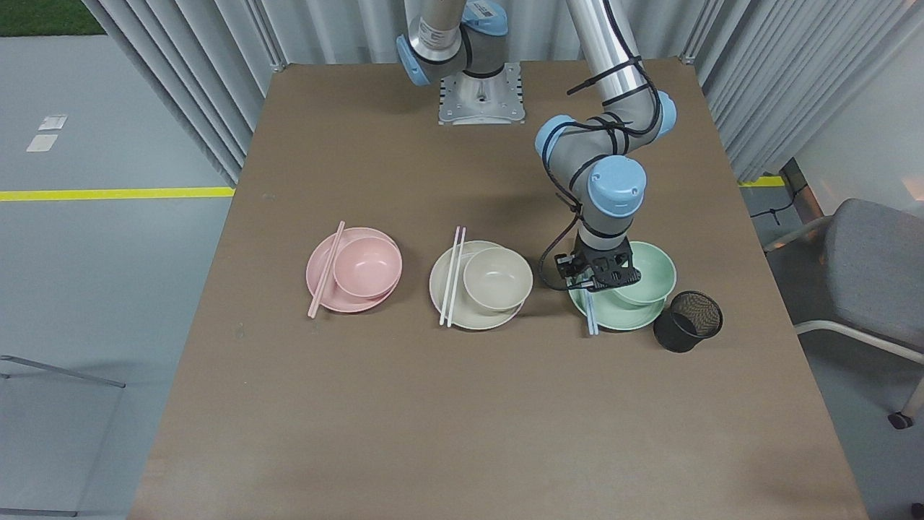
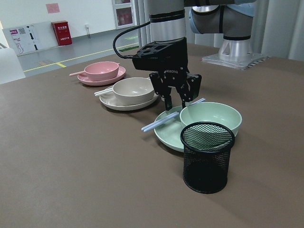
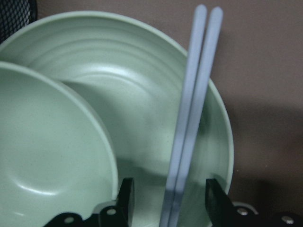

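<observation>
My gripper [image 2: 176, 99] hangs open just above the green plate [image 2: 167, 137], its fingers either side of the light blue chopsticks [image 3: 187, 118], which lie across the plate's side with nothing gripped. The green bowl [image 2: 210, 112] sits on that plate beside the chopsticks, close to one finger in the wrist view. In the front view the arm hides part of the green set; the chopsticks [image 1: 591, 312] stick out toward the table's front.
A black mesh cup [image 1: 688, 322] stands right of the green plate. White bowl [image 1: 497, 279] with plate and chopsticks is to the left, pink bowl [image 1: 367, 266] with plate and chopsticks farther left. The table's front [image 1: 494, 425] is clear.
</observation>
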